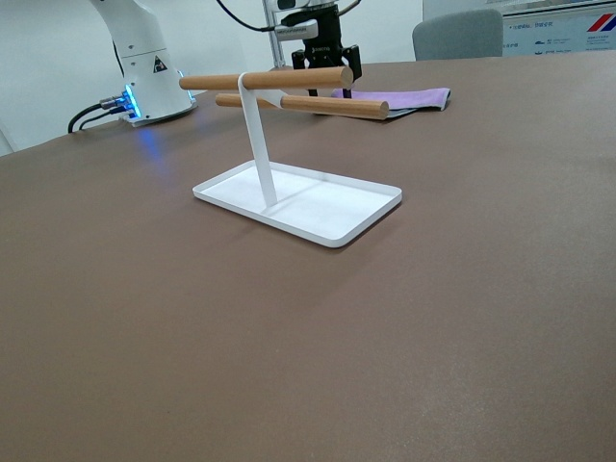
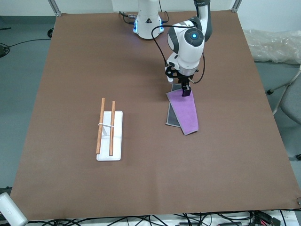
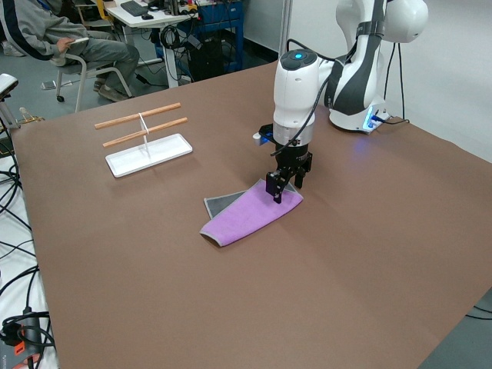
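A purple cloth [image 2: 183,113] lies over a grey cloth [image 2: 172,116] on the brown table. My black gripper [image 2: 186,92] points down at the upper end of the cloths; in the right view the gripper [image 3: 286,188] is low over the purple cloth [image 3: 246,215], beside its upper end. Whether its fingers hold fabric or stand apart I cannot tell. A white stand with two wooden bars [image 2: 112,132] rests on the table to the left of the cloths; the top view shows its upright post [image 1: 258,144] and flat tray base [image 1: 327,212].
The arm's white base [image 2: 146,23] sits at the back of the table. Cables [image 2: 141,220] run along the front edge, and a person [image 3: 108,54] sits beyond the table in the right view. Much of the tabletop is clear.
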